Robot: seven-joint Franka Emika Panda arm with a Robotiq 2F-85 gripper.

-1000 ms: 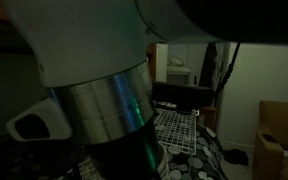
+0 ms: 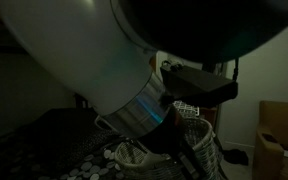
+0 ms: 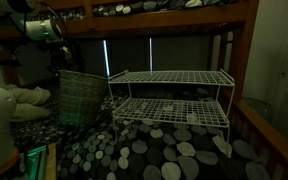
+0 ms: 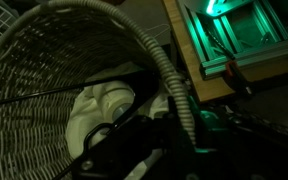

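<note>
A woven basket (image 4: 24,110) fills the left of the wrist view, its pale rim (image 4: 154,50) curving down to my gripper. The dark fingers stand on either side of that rim, shut on it. Inside the basket lie white items (image 4: 99,110) and dark thin pieces. From exterior view 2 the basket (image 3: 79,100) appears at the left, close beside the wire rack. Exterior view 1 shows part of the basket (image 2: 199,145) behind my arm; the fingertips are hard to make out in that dark view.
A two-tier white wire rack (image 3: 174,110) stands on a dark surface with grey dots (image 3: 154,150). Wooden bunk rails (image 3: 164,22) run overhead. A tan armchair (image 2: 279,135) is at the far right. Lit green equipment (image 4: 244,35) lies beyond the basket.
In exterior view 1 the arm has turned and shifted, and the basket has come into sight where the wire rack showed earlier. The rack is now mostly covered.
</note>
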